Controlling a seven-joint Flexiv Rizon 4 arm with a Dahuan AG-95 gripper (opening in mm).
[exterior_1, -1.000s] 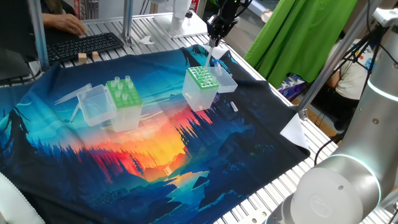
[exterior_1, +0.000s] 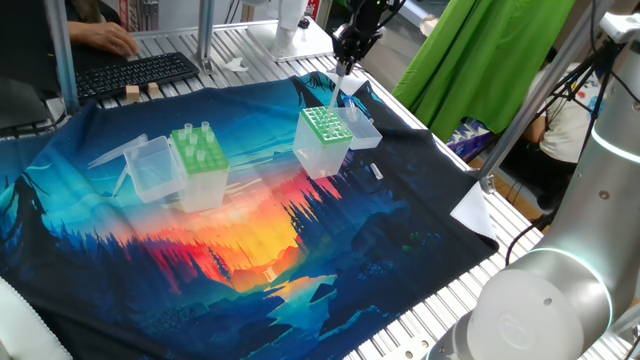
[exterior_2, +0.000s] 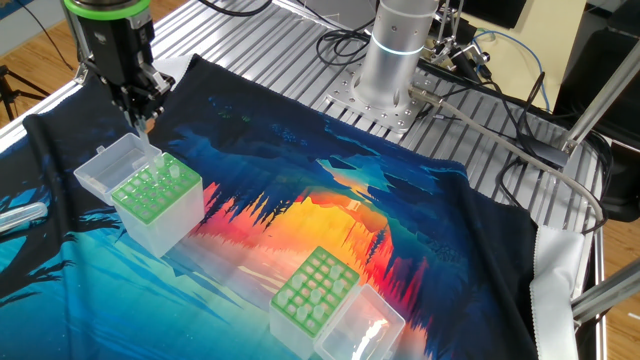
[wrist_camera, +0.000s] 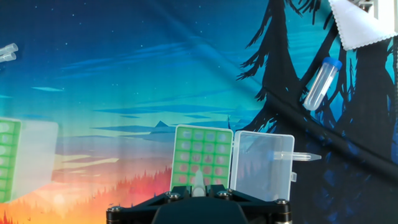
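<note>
A clear pipette tip (wrist_camera: 198, 184) hangs narrow end down, with my gripper (exterior_1: 344, 68) shut on its upper part. Its lower end is over or just beside the green top of a tip rack (exterior_1: 325, 125); whether it touches a hole I cannot tell. In the wrist view that rack's green grid (wrist_camera: 202, 152) lies just beyond the fingers, its near edge hidden by them. Its clear lid (wrist_camera: 264, 162) is swung open to one side. The second green-topped rack (exterior_2: 315, 290) has several tips standing in it and its lid (exterior_2: 362, 325) open.
A blue-capped tube (wrist_camera: 322, 84) and a loose tip (wrist_camera: 306, 157) lie on the cloth near the first rack. More loose tips (exterior_1: 118, 150) lie beyond the second rack. The cloth (exterior_1: 270, 250) between the racks and the robot base (exterior_2: 385, 90) is clear.
</note>
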